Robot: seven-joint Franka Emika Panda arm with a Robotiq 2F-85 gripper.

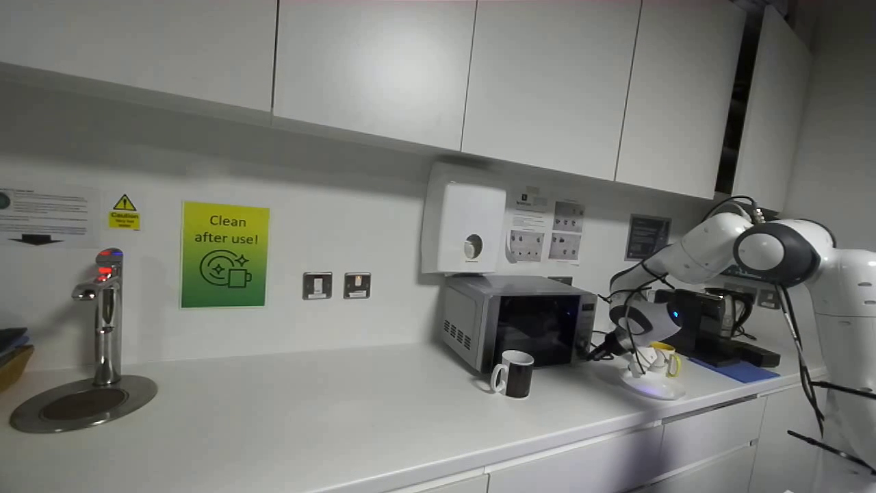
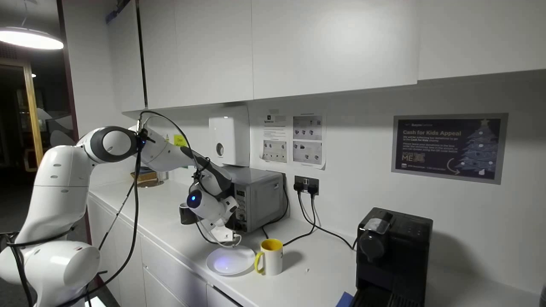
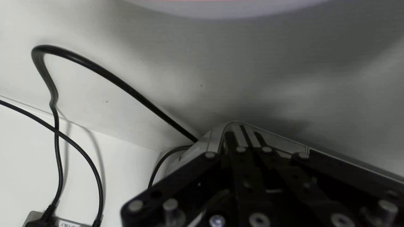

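Note:
In exterior view 1 my gripper (image 1: pixel 599 353) is low over the counter, at the right front edge of the grey microwave (image 1: pixel 532 322). The microwave's dark door is closed. From the wrist view, the black fingers of my gripper lie close together, shut, with nothing visible between them. A corner of the microwave (image 3: pixel 216 140) shows just past the fingertips; whether they touch it I cannot tell. In exterior view 2 the arm hides the fingers and most of the microwave's front.
A black-and-white mug (image 1: pixel 515 374) stands before the microwave. Beneath the wrist lies a white plate (image 2: pixel 230 261), beside a white mug with yellow inside (image 2: pixel 271 256). Black cables (image 3: pixel 109 75) run behind the microwave. A coffee machine (image 2: pixel 394 256) stands farther along. The counter's sink side is clear.

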